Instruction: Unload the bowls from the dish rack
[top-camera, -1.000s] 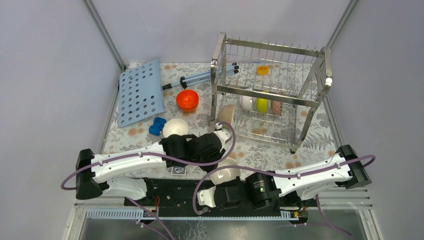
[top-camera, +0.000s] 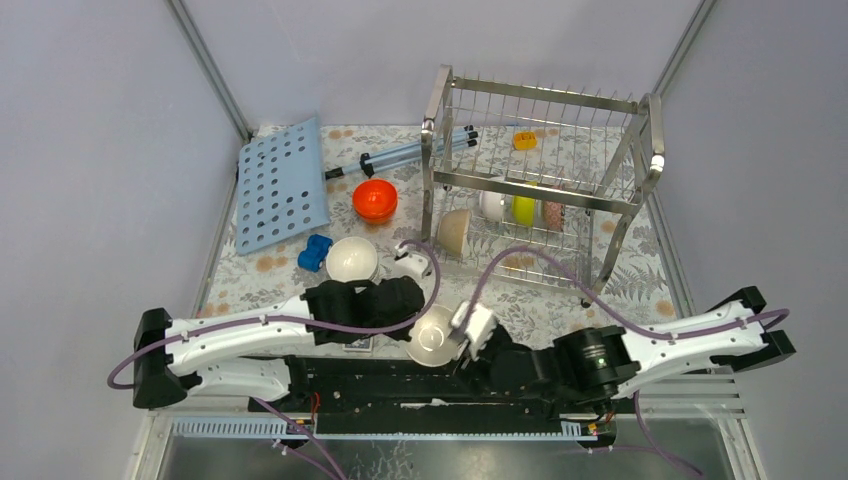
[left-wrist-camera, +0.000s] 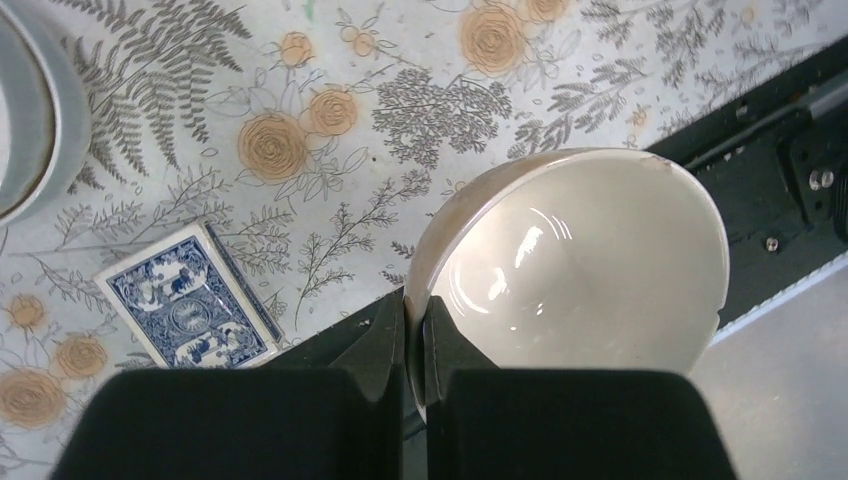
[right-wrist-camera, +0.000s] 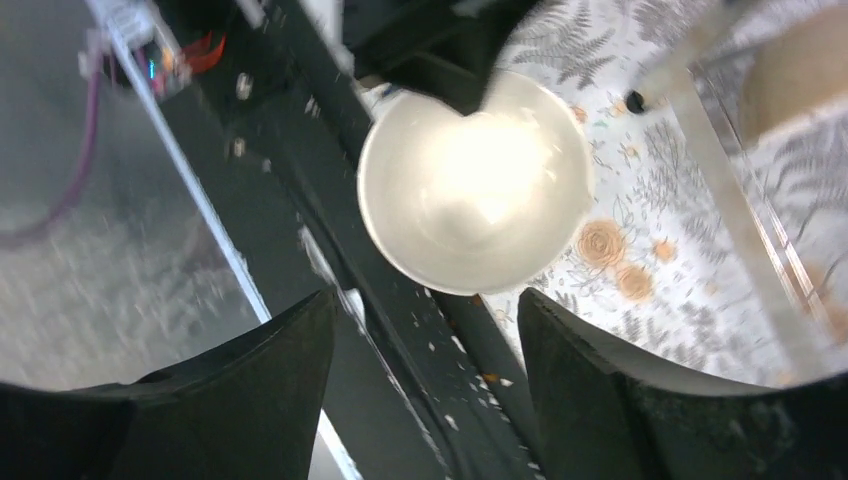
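My left gripper is shut on the rim of a cream bowl, which hangs tilted near the table's front edge. In the right wrist view the inside of that bowl shows beyond my right gripper, which is open, empty and apart from it. The dish rack stands at the back right, with a beige bowl leaning on edge at its left end. White bowls rest on the table at left; an orange bowl sits behind them.
Inside the rack are a white cup, a yellow-green cup and a pinkish cup. A card deck lies near the front edge. A blue perforated board and a blue object occupy the left side.
My left gripper has shifted left with the cream bowl. The right gripper has swung away from the bowl, toward the right, and its arm has turned.
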